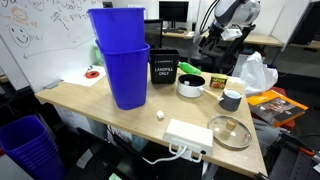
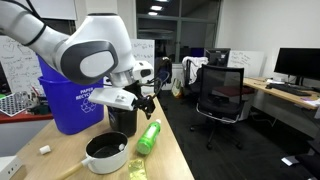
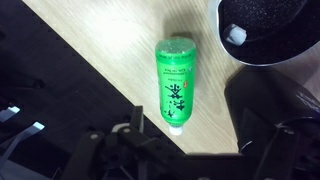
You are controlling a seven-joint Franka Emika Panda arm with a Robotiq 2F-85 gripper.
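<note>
A green bottle [image 3: 176,82] with dark lettering and a white cap lies on its side on the wooden table [image 3: 130,45], its cap end towards my gripper in the wrist view. The fingers stand wide apart with nothing between them. In exterior view 2 the gripper [image 2: 146,88] hangs above the far end of the lying bottle [image 2: 148,138]. Exterior view 1 shows the bottle [image 1: 187,68] small, behind the pot and beside the black bin; the fingertips are hard to make out there.
A dark pot [image 2: 105,160] sits beside the bottle, with a yellow packet [image 2: 137,170] nearby. The black landfill bin [image 1: 163,68] and tall blue bins [image 1: 126,70] stand along one side. A mug [image 1: 230,99], a glass pot lid [image 1: 232,131] and a white box [image 1: 188,138] occupy the nearer table.
</note>
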